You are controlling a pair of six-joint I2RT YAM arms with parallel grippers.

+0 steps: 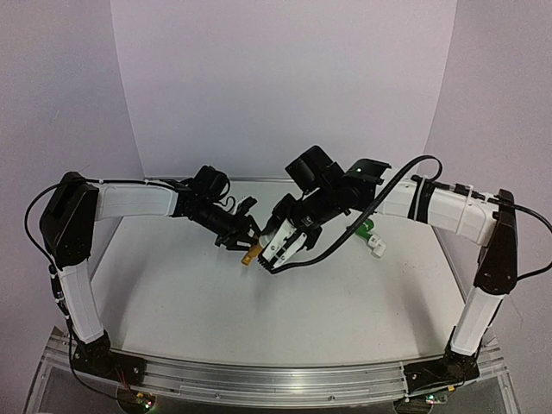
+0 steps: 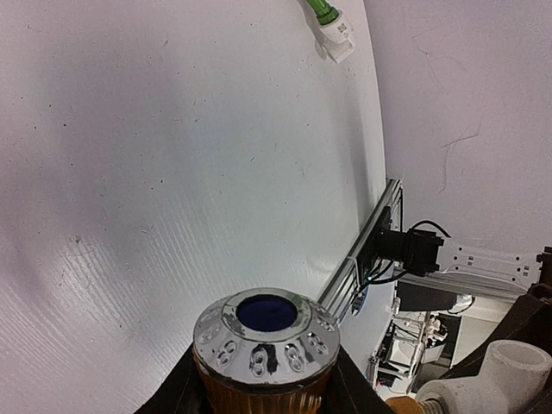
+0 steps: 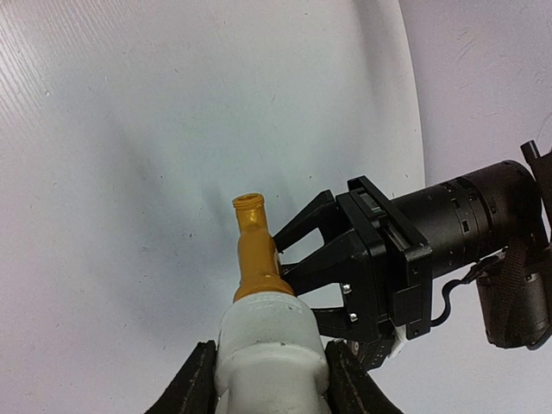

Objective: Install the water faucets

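Note:
My left gripper is shut on an orange faucet, whose silver cap (image 2: pixel 266 341) points up between the dark fingers. In the right wrist view the faucet's orange spout (image 3: pixel 256 250) reaches out over the table. My right gripper is shut on a white pipe fitting (image 3: pixel 270 345), and the faucet's orange body lines up against the fitting's far end. A thread (image 2: pixel 431 404) shows between white and orange in the left wrist view; how deep the joint sits is hidden. From above, both grippers meet over the table's middle at the faucet (image 1: pixel 251 254).
A green faucet (image 1: pixel 366 228) with a white fitting (image 1: pixel 377 247) at its end lies on the table at the right, partly behind the right arm's cable. The front of the white table (image 1: pixel 259 319) is bare.

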